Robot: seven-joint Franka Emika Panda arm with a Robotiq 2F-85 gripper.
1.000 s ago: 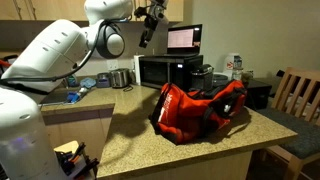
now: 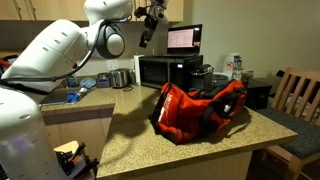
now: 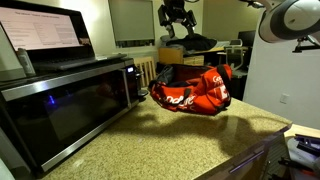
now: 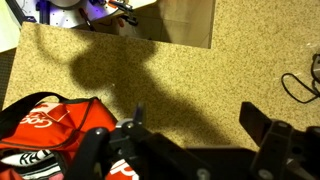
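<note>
A red and black bag (image 2: 192, 115) lies on the speckled counter (image 2: 138, 140), with white lettering on its side (image 3: 205, 97). My gripper (image 2: 148, 42) hangs high over the counter, well clear of the bag. In the wrist view, the two fingertips (image 4: 132, 132) stand wide apart at the lower edge, with only bare countertop between them. One corner of the bag (image 4: 70, 135) shows at the lower left of that view. The bag's inside is mostly hidden from these angles.
A microwave (image 3: 80, 110) with a laptop (image 2: 184, 39) on top stands along the counter. A kettle and toaster (image 2: 120, 78) sit farther back. A black cable (image 4: 298, 85) lies near the counter's edge. A wooden chair (image 2: 298, 105) stands beyond the right end. The counter before the bag is clear.
</note>
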